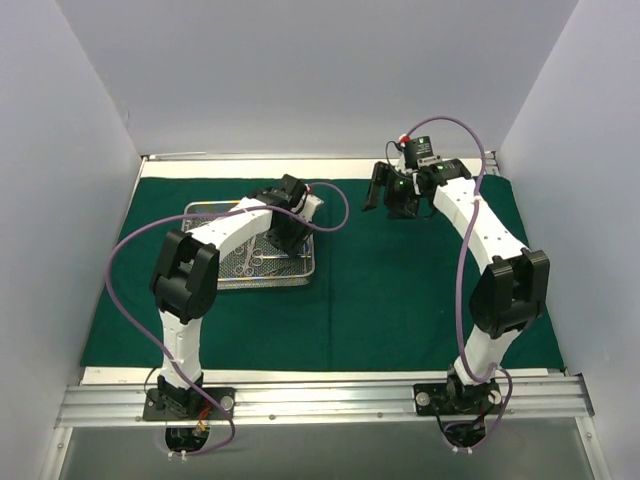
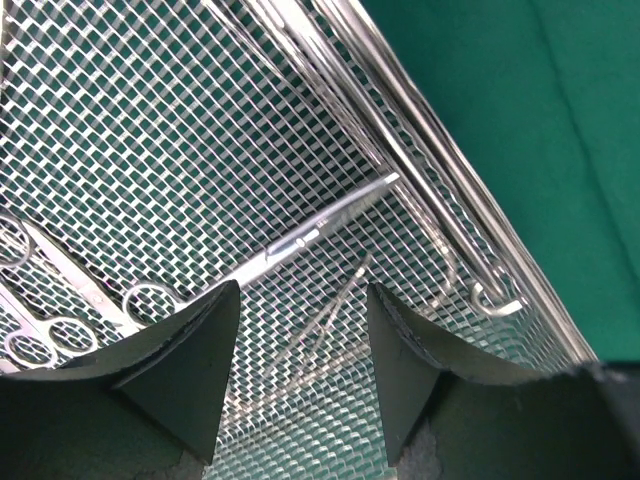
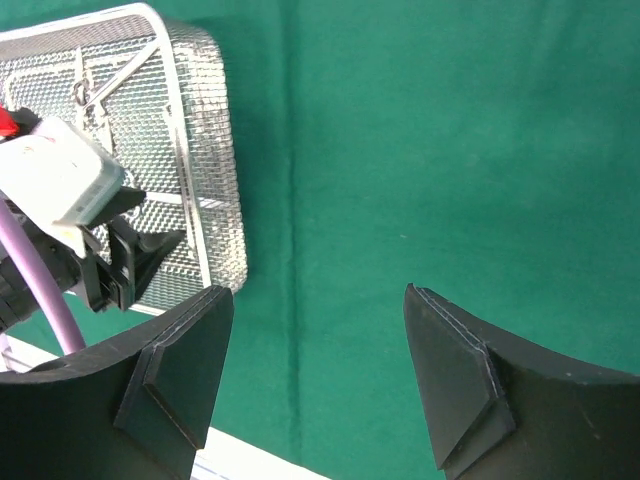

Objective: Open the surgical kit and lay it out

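The wire-mesh tray (image 1: 255,284) lies on the left part of the green cloth, with metal instruments inside. My left gripper (image 1: 292,246) is over its right end, fingers part open and nothing held. In the left wrist view a shiny rod-like instrument (image 2: 300,235) slants beyond the fingertips, and two thin crossed tools (image 2: 335,310) show between the fingers. Scissors (image 2: 50,335) lie at the lower left of that view. My right gripper stands open and empty above bare cloth, to the right of the tray.
Bare green cloth (image 1: 410,300) covers the middle and right of the table. The tray's raised metal rim (image 2: 440,150) runs close beside the left gripper. Purple cables (image 1: 460,280) arc along both arms.
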